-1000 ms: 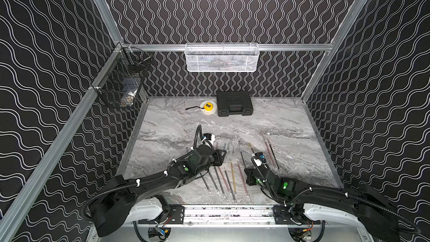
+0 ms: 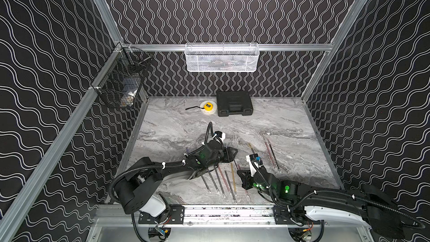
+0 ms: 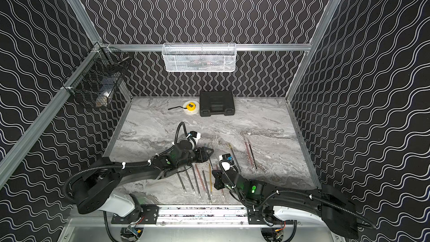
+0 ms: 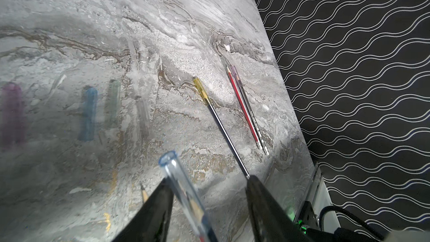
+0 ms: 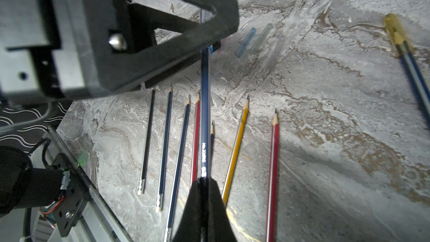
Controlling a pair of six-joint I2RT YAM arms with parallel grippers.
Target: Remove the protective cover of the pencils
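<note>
My right gripper is shut on a dark blue pencil (image 5: 205, 116) held upright off the table. My left gripper stands part open around that pencil's top, which wears a clear blue-rimmed cap (image 4: 179, 174); whether the fingers touch it cannot be told. Loose caps (image 4: 88, 114) in pink, blue and green lie on the table. A row of bare pencils, including a yellow one (image 5: 235, 150) and a red one (image 5: 272, 174), lies below the grippers. To the right lies a pencil with a yellow cap (image 4: 201, 89).
Two more pencils (image 4: 246, 107) lie at the right. A black case (image 2: 234, 103) and a tape measure (image 2: 207, 106) on a white round object stand at the back. The table (image 2: 165, 121) is clear at back left. A white basket (image 2: 221, 58) hangs on the rear rail.
My left gripper has moved right and up toward the held pencil. My right gripper has shifted slightly left with the pencil in it.
</note>
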